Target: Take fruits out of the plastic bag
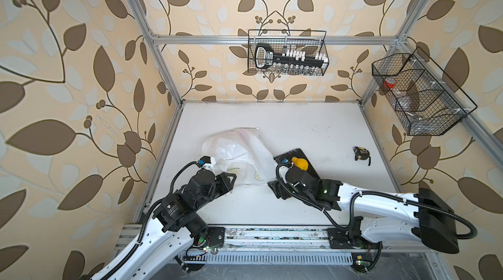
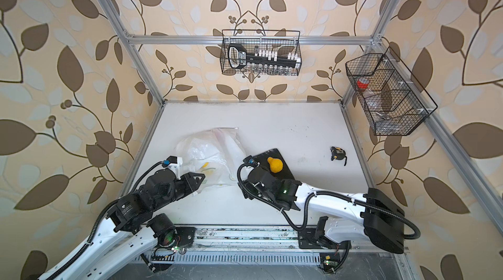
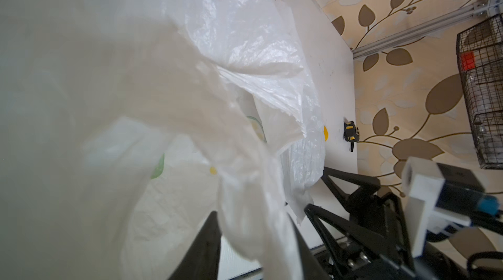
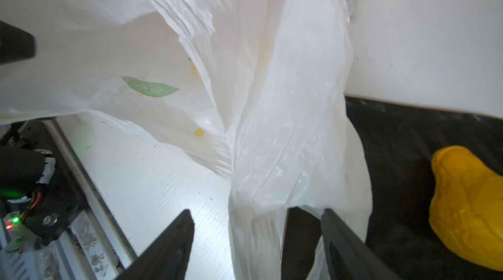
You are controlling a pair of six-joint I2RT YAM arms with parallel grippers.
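The white plastic bag (image 1: 235, 146) lies crumpled on the table, its mouth towards the front. My left gripper is at the bag's left edge; its blurred fingers stand apart with a fold of film between them. At the right side of the mouth, my right gripper is open, bag film hanging between its fingers. A yellow fruit (image 4: 466, 206), perhaps a pear, rests on the black tray (image 4: 398, 128). Something yellow (image 2: 204, 165) shows at the bag's opening in the top right view. The bag's deeper contents are hidden.
A tape measure (image 1: 361, 153) sits at the table's right. Wire baskets hang on the back wall (image 1: 288, 54) and right wall (image 1: 424, 94). The table's back and front strips are clear.
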